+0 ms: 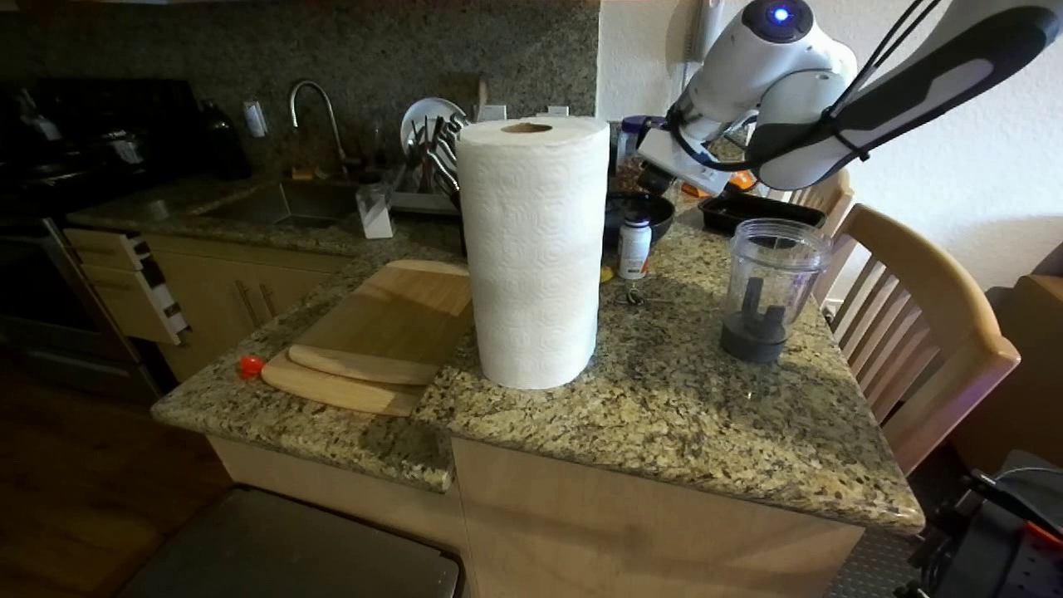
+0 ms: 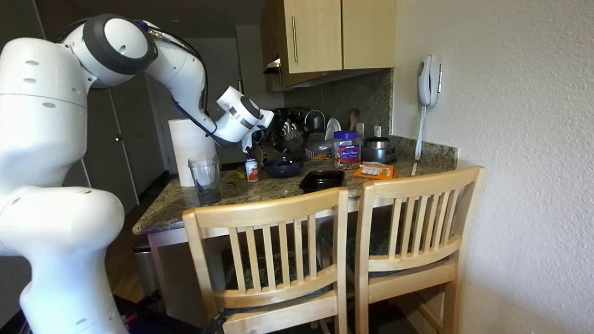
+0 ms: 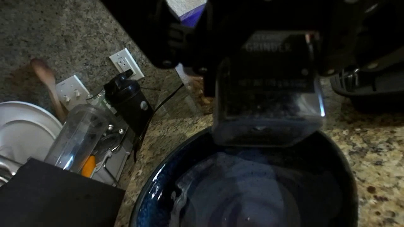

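Note:
In the wrist view, my gripper is shut on a dark, clear-walled grinder container [image 3: 269,102] with "GRINDER" printed on it. The container hangs over the far rim of a dark blue bowl [image 3: 242,189], whose visible inside looks empty apart from reflections. Exterior view 1 has the gripper [image 1: 654,179] just above the bowl [image 1: 648,211], to the right of the paper towel roll. From the other side, the gripper [image 2: 248,148] appears above a small white bottle [image 2: 252,170], with the bowl [image 2: 284,167] to its right; the held container is hard to make out there.
A paper towel roll [image 1: 533,259] and a clear blender cup [image 1: 772,289] stand near the front. Close to the bowl are a black tray [image 2: 323,180], an orange packet [image 2: 376,170] and a purple-lidded jar [image 2: 347,150]. Cutting boards [image 1: 384,324] lie at left; the front right counter is bare.

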